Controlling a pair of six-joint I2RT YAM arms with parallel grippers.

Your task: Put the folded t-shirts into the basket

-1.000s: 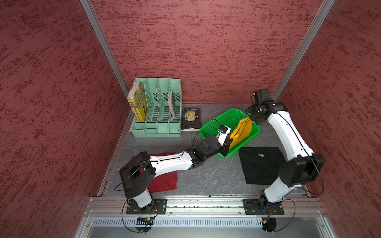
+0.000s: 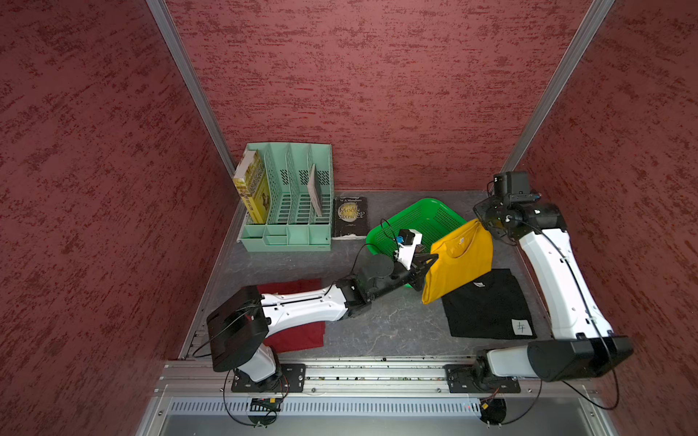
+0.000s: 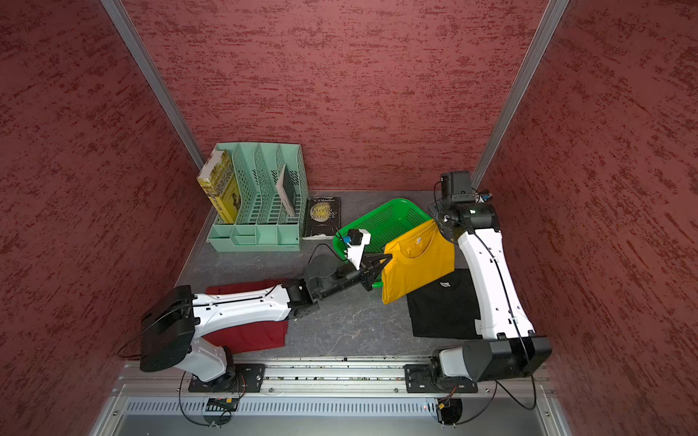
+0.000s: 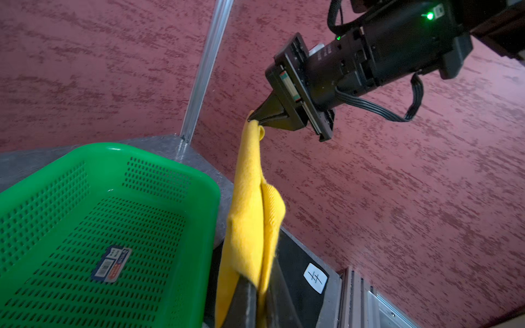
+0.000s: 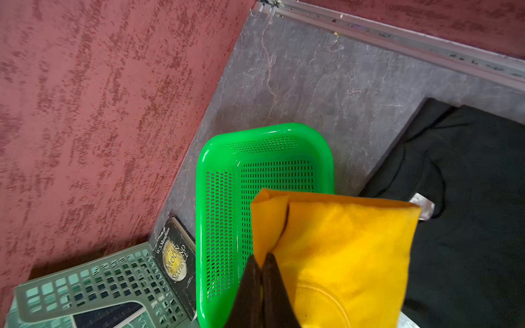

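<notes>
A folded yellow t shirt [image 2: 459,261] hangs between my grippers in front of the green basket [image 2: 398,218]. My left gripper [image 2: 430,260] is shut on its left top corner; my right gripper is shut on the other top corner, higher and further right in the left wrist view. A folded black t shirt [image 2: 483,319] lies on the table beneath, at the right. A folded red t shirt [image 2: 298,338] lies at the left, partly under my left arm.
A mint organiser [image 2: 287,236] with books stands at the back left, with a dark book [image 2: 350,225] beside it. Grey table shows at front centre.
The yellow t shirt has moved from within the basket's outline toward the front right, over the black t shirt, and faces the camera more. Both arms have shifted with it.
</notes>
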